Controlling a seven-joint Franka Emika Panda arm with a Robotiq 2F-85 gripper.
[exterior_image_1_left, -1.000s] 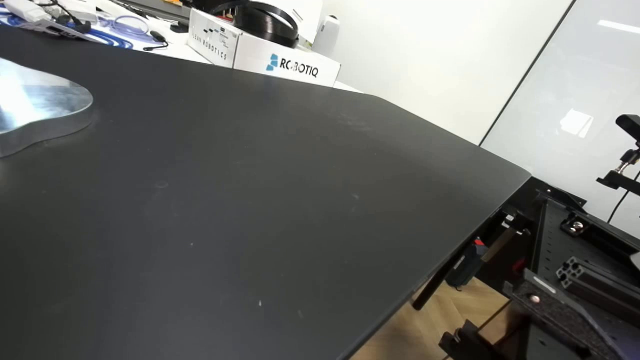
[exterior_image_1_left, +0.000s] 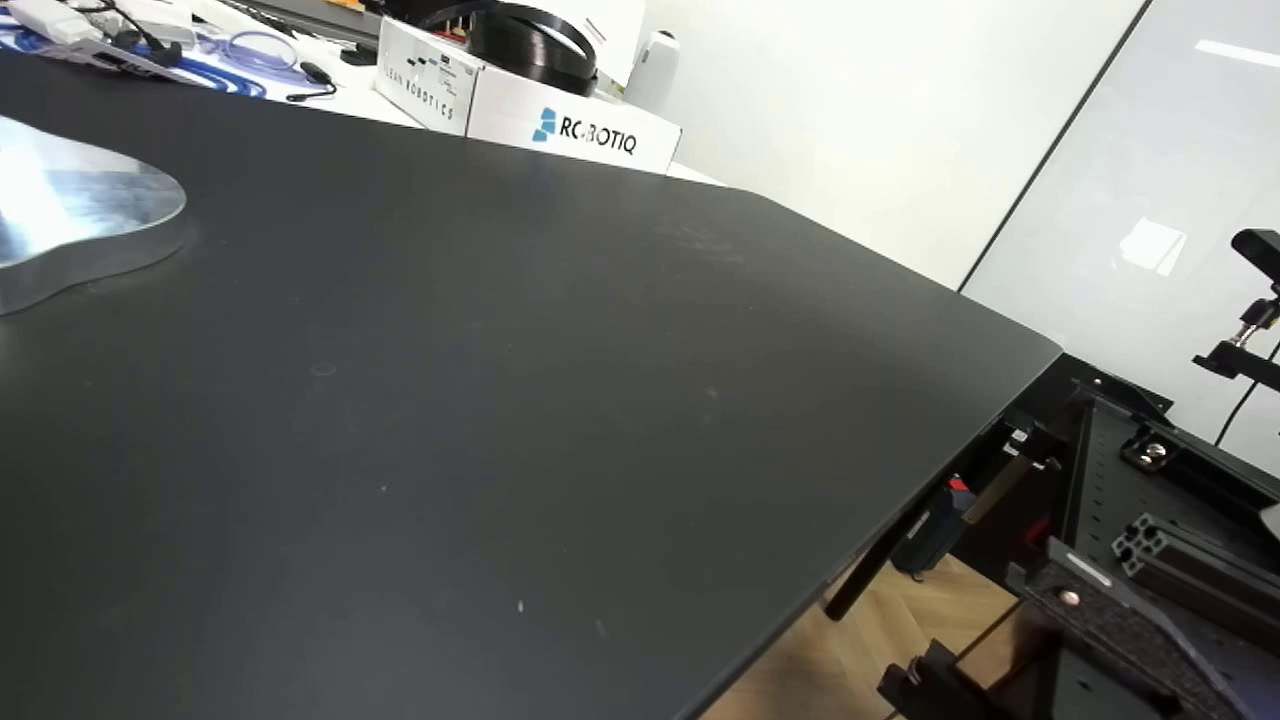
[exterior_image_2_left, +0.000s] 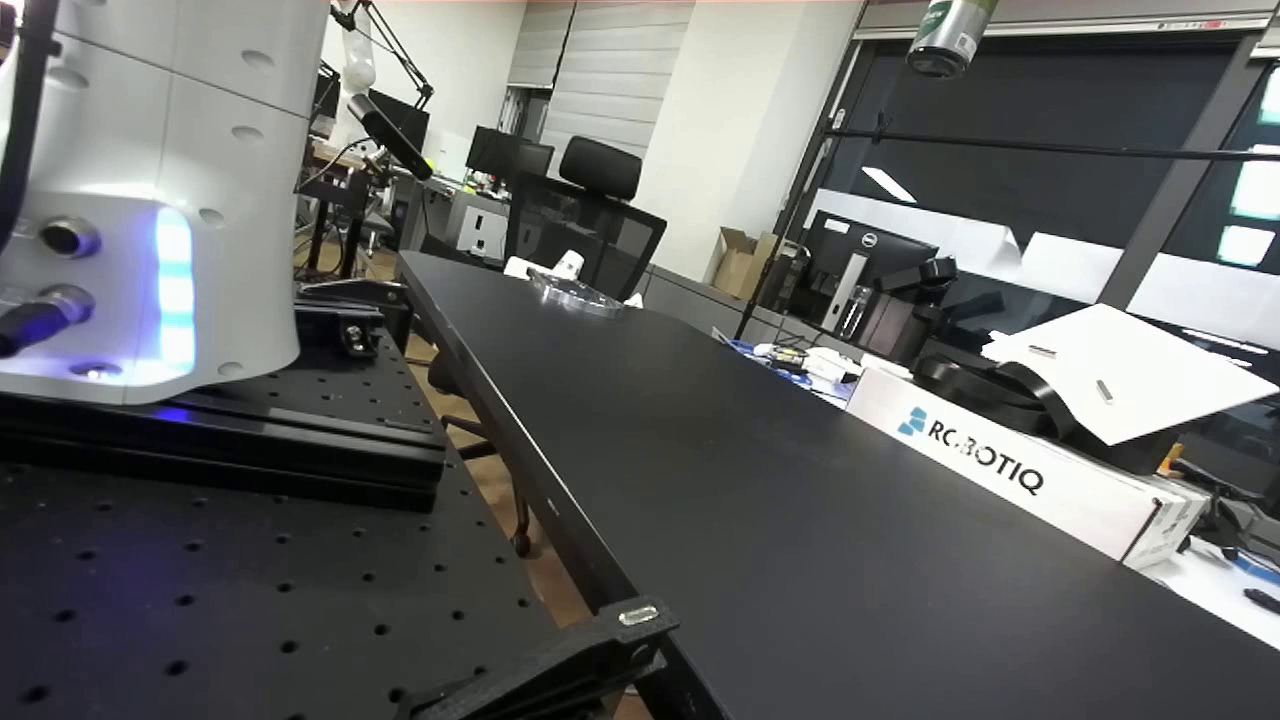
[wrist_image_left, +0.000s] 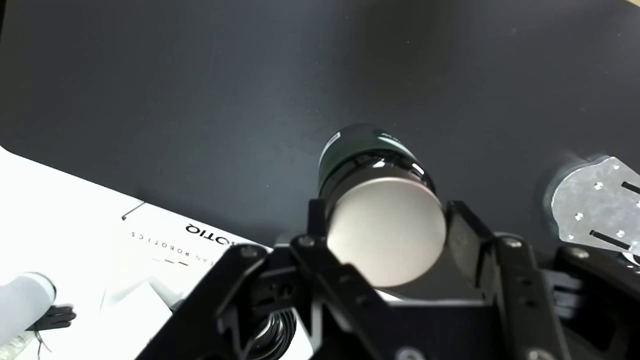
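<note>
A dark cylinder (wrist_image_left: 384, 231) with a pale round end, probably a can, sits between the fingers of my gripper in the wrist view. The fingers are shut on its sides. In exterior view 2 the lower part of a silver-and-green can (exterior_image_2_left: 951, 38) hangs high above the table, cut off by the top edge. My gripper is outside both exterior views. Beneath lies the black table (exterior_image_1_left: 504, 396), bare over most of its top.
A shiny metal plate lies on the table, also visible in exterior view 1 at the left edge. Beyond the far edge stands a white Robotiq box (exterior_image_1_left: 576, 126) with cables nearby. The table's middle is clear.
</note>
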